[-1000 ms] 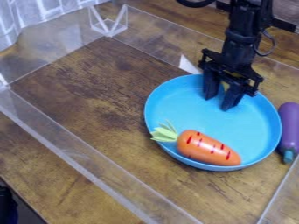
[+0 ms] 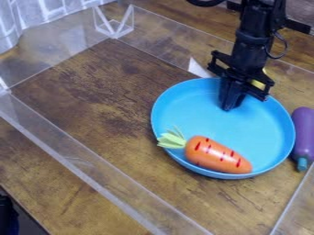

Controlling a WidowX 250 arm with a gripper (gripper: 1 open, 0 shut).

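Observation:
The black robot gripper (image 2: pixel 230 92) hangs over the back rim of a blue plate (image 2: pixel 233 124), its fingertips low at the plate's inner back edge; whether anything is between them is hidden by the dark body. A toy carrot (image 2: pixel 215 155) lies on the plate's front left part. A purple toy eggplant (image 2: pixel 304 136) lies just right of the plate, and a small yellow object (image 2: pixel 260 84) is partly hidden behind the gripper.
Clear plastic walls surround the wooden surface (image 2: pixel 86 92), with a broad bare area left of the plate. A white triangular piece (image 2: pixel 197 70) lies behind the plate.
Since a second ago the gripper has shifted slightly left and drawn narrower at the plate's back edge. The carrot, plate and eggplant look unmoved.

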